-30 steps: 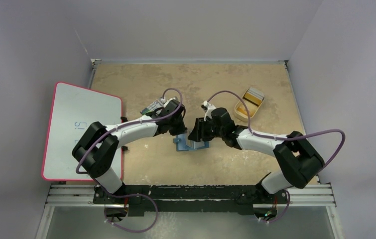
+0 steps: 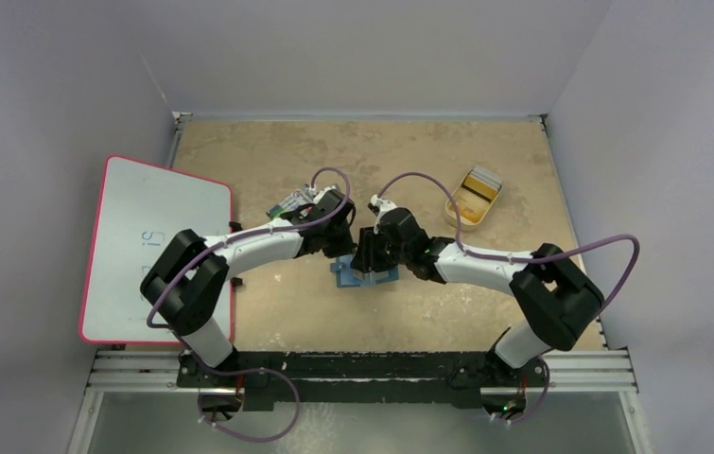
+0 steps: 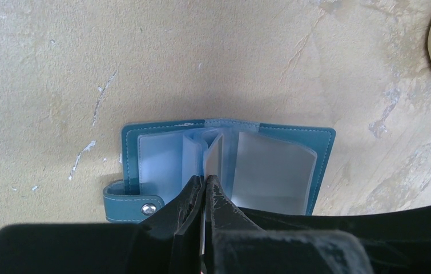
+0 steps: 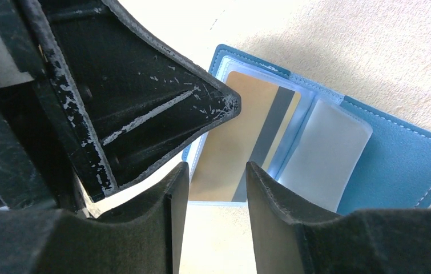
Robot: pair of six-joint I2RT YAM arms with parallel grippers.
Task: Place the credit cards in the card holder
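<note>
The blue card holder (image 2: 345,280) lies opened on the table, under both grippers. Clear sleeves (image 3: 276,171) and a snap strap (image 3: 127,204) show in the left wrist view. My left gripper is shut, with the thin edge of a raised sleeve (image 3: 214,155) running in between its fingertips. In the right wrist view a tan card (image 4: 241,128) with a dark stripe lies within a clear sleeve, partly covered by the left gripper's finger. My right gripper stands part open over that sleeve's end, nothing visibly gripped.
A pale box (image 2: 467,208) with yellow and grey things sits at the back right. Several cards (image 2: 294,200) lie behind the left arm, partly hidden. A whiteboard (image 2: 135,255) borders the left side. Both grippers are close together; the front table is clear.
My right gripper and arm have moved left, closer to the left gripper and further over the card holder. The left arm has barely moved.
</note>
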